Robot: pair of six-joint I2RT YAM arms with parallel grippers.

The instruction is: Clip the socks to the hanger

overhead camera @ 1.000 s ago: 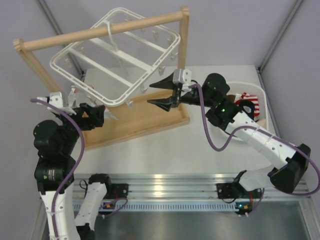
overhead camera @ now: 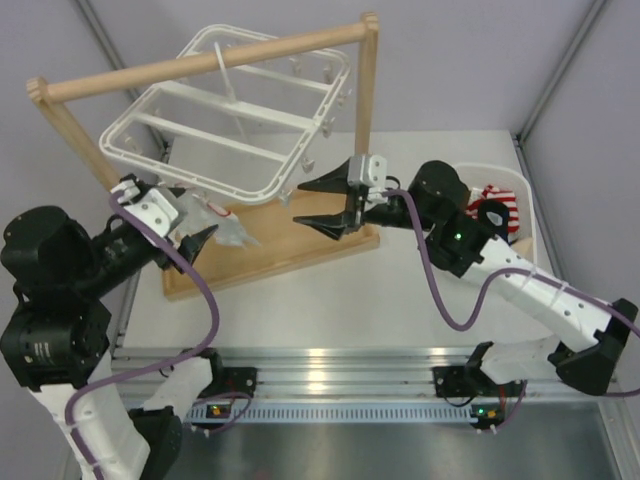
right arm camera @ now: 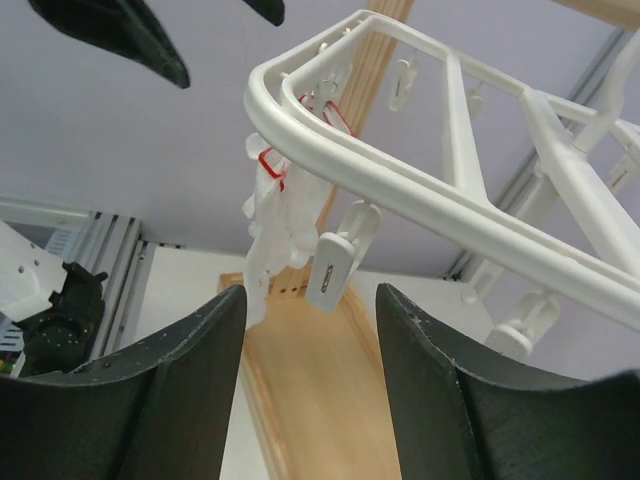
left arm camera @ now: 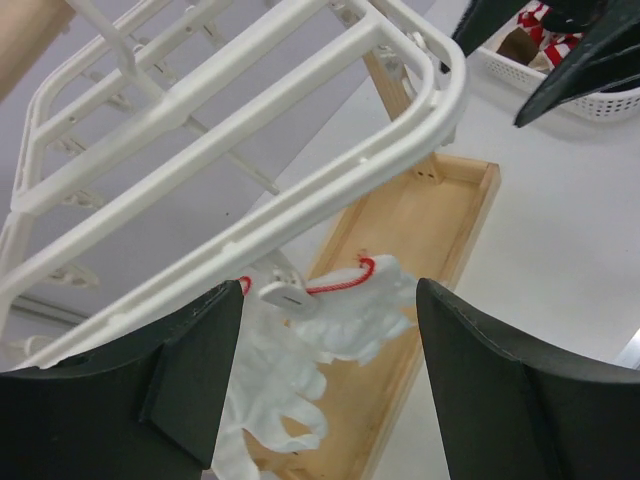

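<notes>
The white hanger hangs tilted from a wooden rod, with small clips along its rim. White socks with red bands hang below its left corner, and a hanger clip sits at their red edge in the left wrist view. My left gripper is around that corner, its fingers parted on either side of the socks and clip, apart from them in the wrist view. My right gripper stands open beside the hanger's right corner. Between its fingers, farther off, a bare clip shows in the right wrist view.
A white basket at the right holds several socks, among them a red-and-white striped one. The wooden rack's base lies under the hanger. Open table lies in front of it.
My left gripper has turned and shifted left and up against the hanger's left corner, its fingers now wider apart. The right gripper has moved slightly, and the hanger has swung a little.
</notes>
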